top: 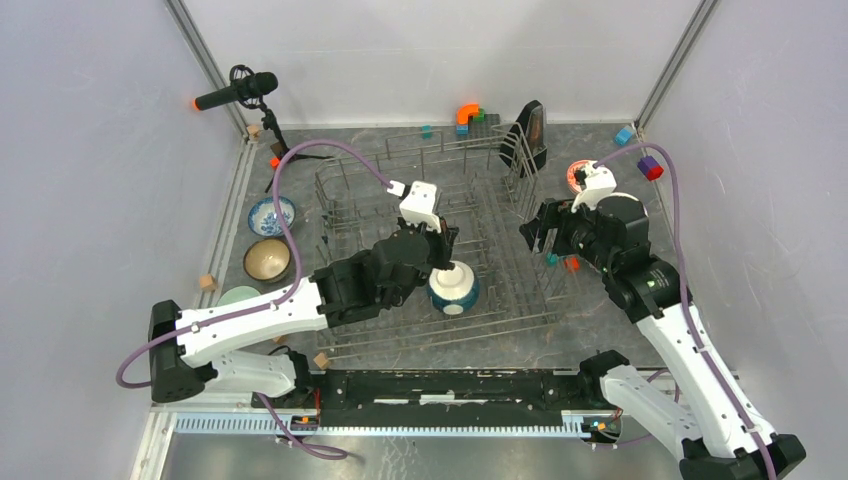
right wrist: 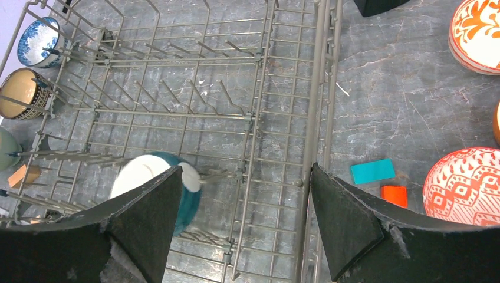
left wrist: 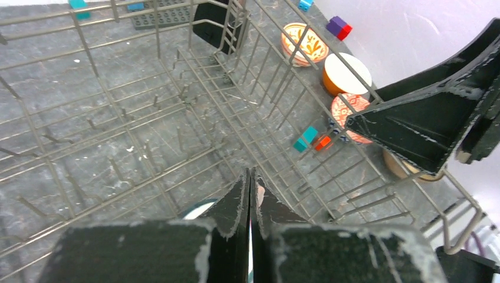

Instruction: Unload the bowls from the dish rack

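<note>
A teal and white bowl (top: 454,290) rests upside down in the near middle of the wire dish rack (top: 540,314), clear of my left fingers. The right wrist view shows this bowl (right wrist: 187,206) tilted, partly behind a finger. My left gripper (top: 447,243) is shut, its tips together with nothing between them, just above and behind the bowl. In the left wrist view the same fingers (left wrist: 227,207) hide most of it. My right gripper stands open over the rack's right side, a rack rail in view between its fingers but no bowl.
Left of the rack stand a blue-white bowl (top: 272,216), a tan bowl (top: 266,260) and a pale green bowl (top: 239,296). Patterned bowls (left wrist: 352,115) and teal and red blocks lie to the right. A black object (top: 525,140) leans at the rack's back right.
</note>
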